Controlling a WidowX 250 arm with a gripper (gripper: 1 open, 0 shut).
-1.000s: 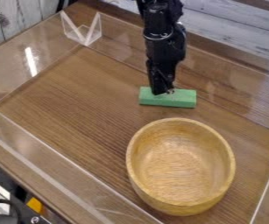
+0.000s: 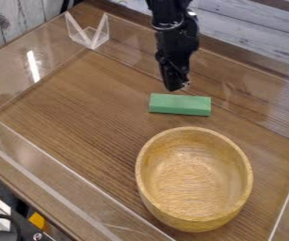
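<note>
The black gripper [image 2: 177, 77] hangs from the top centre, above and a little behind a flat green block [image 2: 180, 104] lying on the wooden table. Whether its fingers are open or shut is too small to tell; the block lies apart from it on the table.
A large wooden bowl [image 2: 193, 177] stands at the front right of the table. A clear angular holder [image 2: 90, 28] is at the back left. The left half and the back right of the table are otherwise clear.
The gripper has risen away from the green block toward the back. The block and bowl have not visibly moved.
</note>
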